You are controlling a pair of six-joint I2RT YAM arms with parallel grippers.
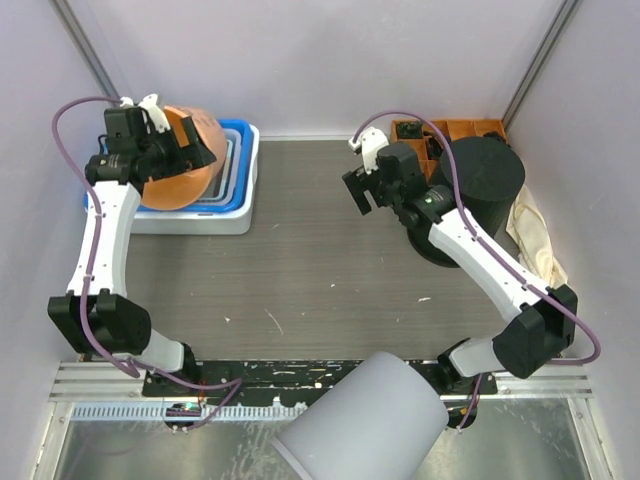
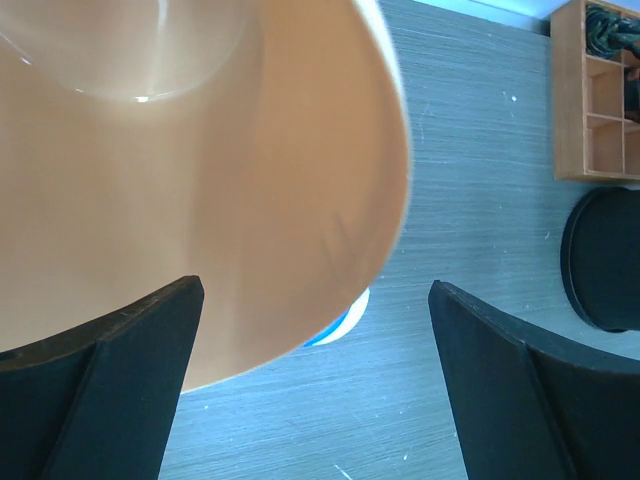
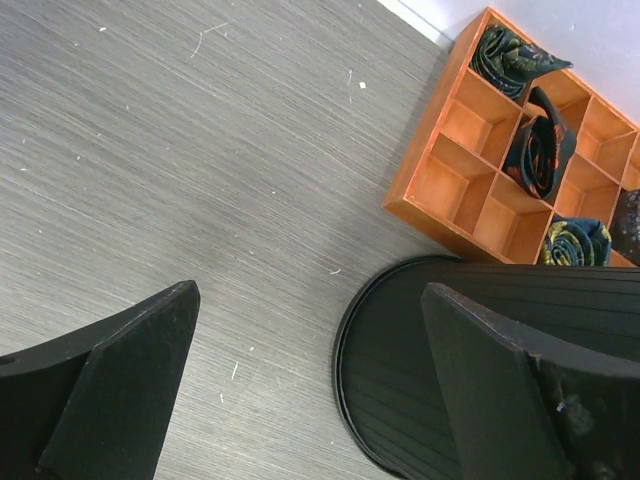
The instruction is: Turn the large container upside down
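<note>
An orange tub [image 1: 205, 140] lies tipped on its side over the stacked trays at the back left, its mouth facing the left arm. My left gripper [image 1: 200, 142] is open at the tub and covers part of it. In the left wrist view, the tub's wall and curved rim [image 2: 398, 130] run between the open fingers, with one finger in front of the inner wall; contact cannot be told. A big black container [image 1: 480, 180] stands at the right, a rim showing at its foot. My right gripper [image 1: 362, 188] is open and empty, over the table left of the black container.
The trays with blue and white edges [image 1: 238, 222] sit against the left wall. Behind the black container is an orange sectioned box [image 3: 455, 185] holding rolled cloths. A cream cloth [image 1: 535, 245] lies at the right wall. The middle of the table is clear.
</note>
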